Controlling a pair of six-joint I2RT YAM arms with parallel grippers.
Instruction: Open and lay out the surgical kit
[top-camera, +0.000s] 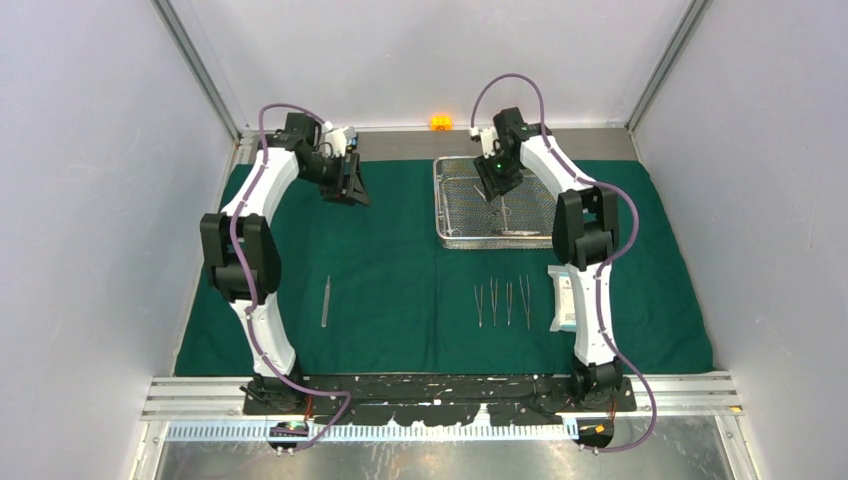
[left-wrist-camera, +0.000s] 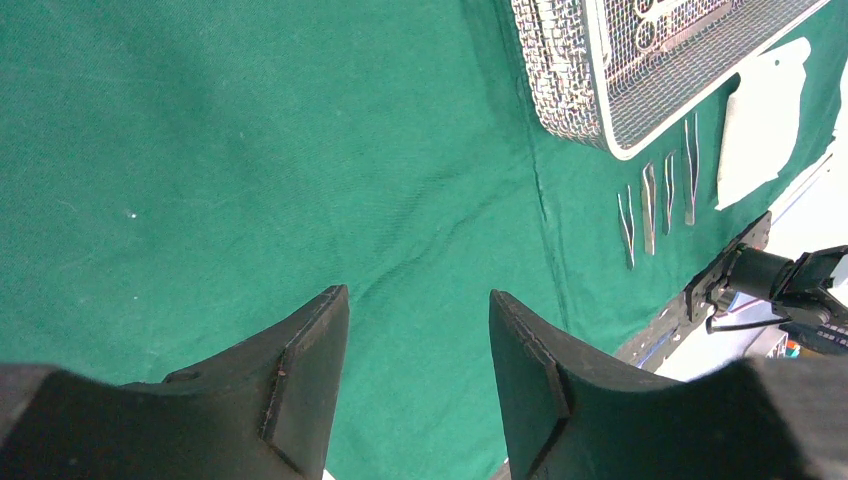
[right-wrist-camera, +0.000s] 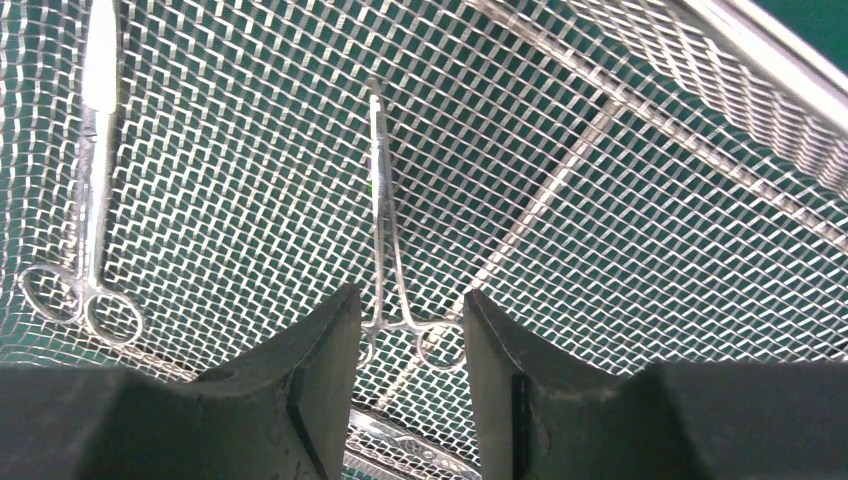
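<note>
My right gripper is open over the mesh tray (top-camera: 446, 243), its fingers either side of the ringed handles of a clamp-like instrument (right-wrist-camera: 385, 200); whether they touch it I cannot tell. A scissor-like instrument (right-wrist-camera: 97, 200) lies left of it in the right wrist view, another instrument (right-wrist-camera: 390, 432) below. My left gripper stands open above bare green cloth at the back left, nothing between its fingers. A single slim instrument (top-camera: 326, 300) lies at front left; several tweezers (top-camera: 495, 300) lie in a row before the tray.
A white packet (top-camera: 562, 297) lies at front right, partly behind the right arm. The cloth (top-camera: 390, 280) is clear across most of the left half. Walls enclose the sides and back; a small orange object (top-camera: 440, 123) sits at the back.
</note>
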